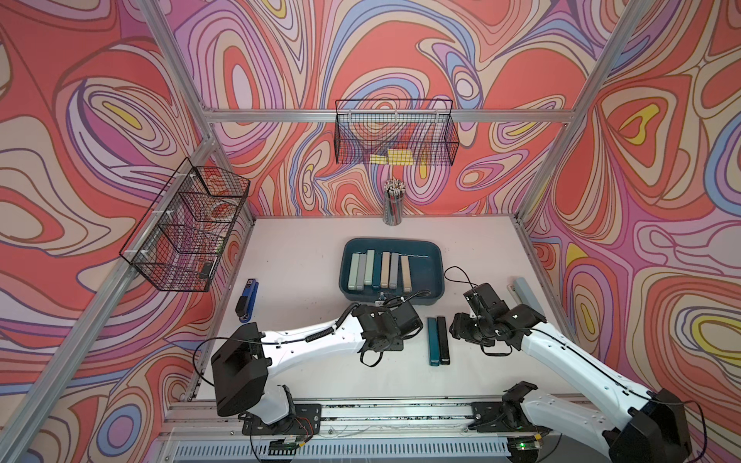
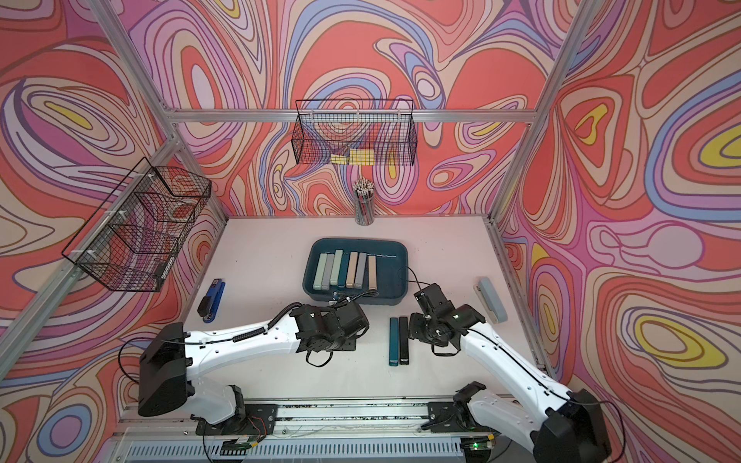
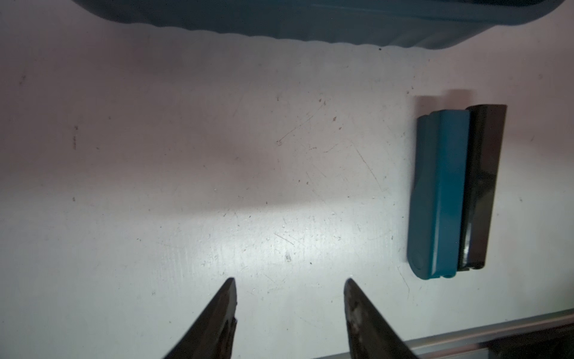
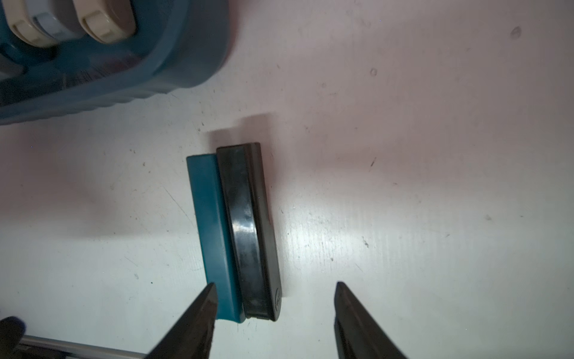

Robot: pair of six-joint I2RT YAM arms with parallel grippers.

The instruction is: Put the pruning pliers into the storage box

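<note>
In the left wrist view, a teal bar (image 3: 439, 191) and a black bar (image 3: 483, 185) lie side by side on the table, right of my open left gripper, whose fingers are empty. The right wrist view shows the same pair below the dark teal box (image 4: 179, 59), with my open right gripper just in front and to their right, nothing between its fingers. The box (image 1: 362, 243) holds several pastel and teal bars. I cannot make out anything that is clearly pruning pliers.
A blue-and-black object (image 1: 247, 299) lies at the left, a pale one (image 1: 527, 291) at the right. A cup of sticks (image 1: 392, 204) stands at the back. Wire baskets (image 1: 185, 223) (image 1: 396, 131) hang on the frame. The back table corners are clear.
</note>
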